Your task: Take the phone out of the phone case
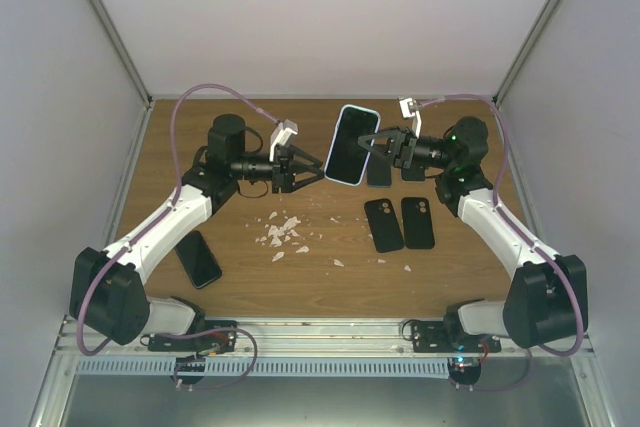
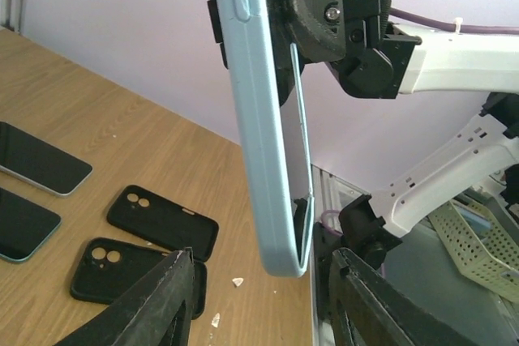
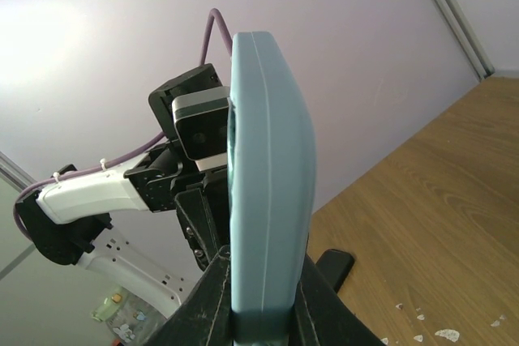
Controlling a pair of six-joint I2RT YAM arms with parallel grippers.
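Note:
A phone in a light blue case is held up by my right gripper, which is shut on it; in the right wrist view the case stands upright between the fingers. In the left wrist view the case's side hangs tilted, its lower corner just beyond my left gripper's fingertips. My left gripper is open, close to the case's lower-left corner, with nothing between its fingers.
Two black cases lie at the right of the table, with more dark phones behind them. Another phone lies at the front left. Pale scraps are scattered mid-table.

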